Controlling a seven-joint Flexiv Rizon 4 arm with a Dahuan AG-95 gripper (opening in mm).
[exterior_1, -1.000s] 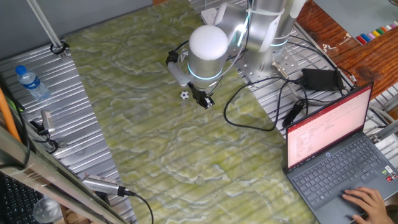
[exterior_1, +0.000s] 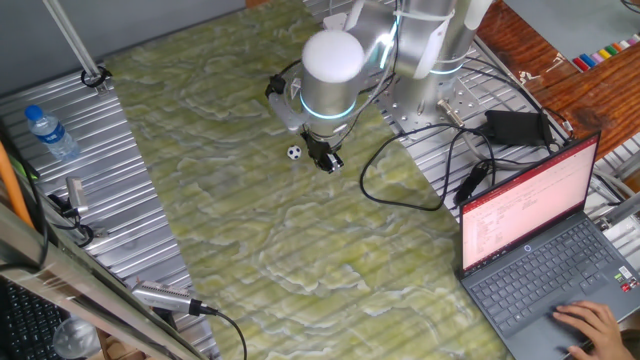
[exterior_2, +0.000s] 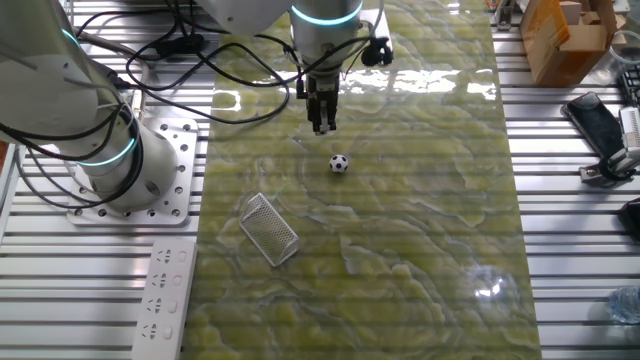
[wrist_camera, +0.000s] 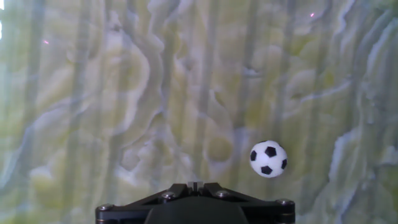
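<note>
A small black-and-white soccer ball (wrist_camera: 268, 158) rests on the green marbled table sheet (wrist_camera: 205, 81), up and to the right of my fingertips in the wrist view. My black gripper is shut, its fingertips together and nothing visible between them. In the first exterior view the ball (exterior_1: 294, 153) sits just left of the gripper (exterior_1: 333, 163), apart from it. From the second exterior view, the ball (exterior_2: 339, 163) shows in front of the downward-pointing gripper (exterior_2: 322, 126), with a gap between them.
A metal grater (exterior_2: 269, 230) lies flat on the sheet near the ball. A power strip (exterior_2: 164, 300) and looped black cables (exterior_1: 400, 205) lie on the base side. A laptop (exterior_1: 545, 260) with a person's hand stands at the right. Much of the sheet is clear.
The arm's white-capped joint has shifted slightly toward the top of the first exterior view. The ball has moved a little left, away from the gripper.
</note>
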